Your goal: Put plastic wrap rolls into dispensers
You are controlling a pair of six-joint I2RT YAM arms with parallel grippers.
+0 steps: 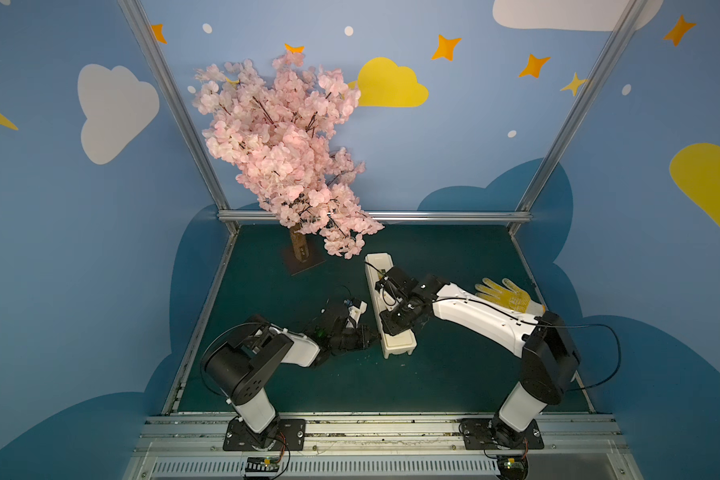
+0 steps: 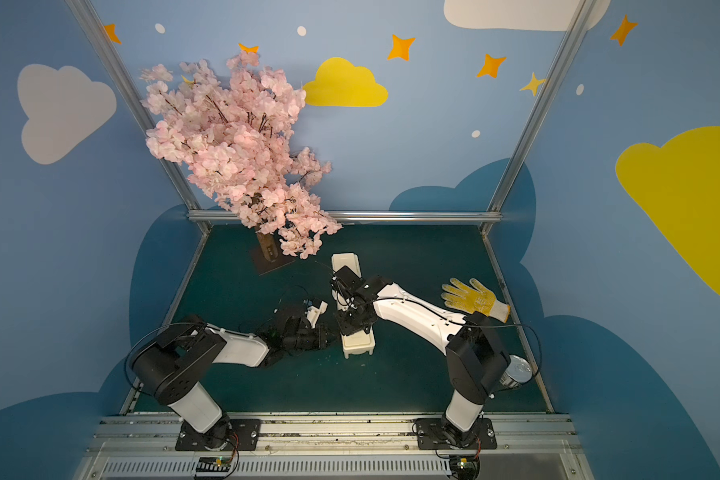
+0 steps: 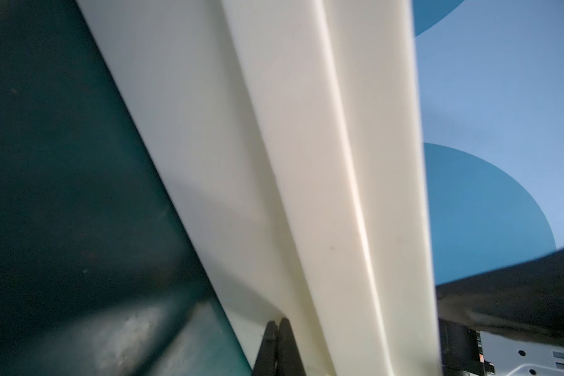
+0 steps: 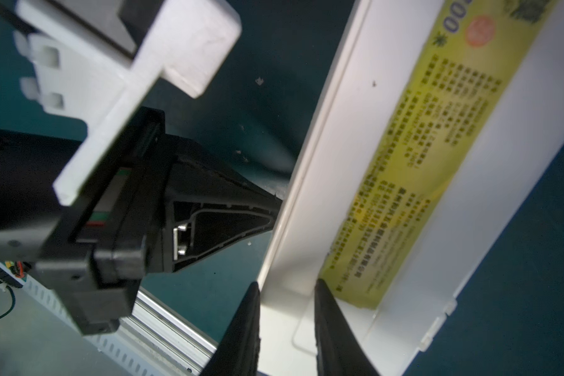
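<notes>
One long white dispenser point(image 1: 399, 341) lies lengthwise mid-table; its yellow printed label point(image 4: 413, 169) fills much of the upper face in the right wrist view. My left gripper is shut, with nothing visible between its fingers, and its tips are at the dispenser's long left side, touching or nearly so. Over the dispenser's near half, my right gripper is shut on its white body, the slightly parted fingers straddling the strip beside the left rim. The exact contact under those fingertips is hard to see. No separate wrap roll can be made out.
A yellow glove point(image 1: 505, 296) lies at the right, and a round can point(image 2: 517, 370) is beside the right arm. At the back left stands a pink blossom tree point(image 1: 288, 144). The front centre of the table is bare.
</notes>
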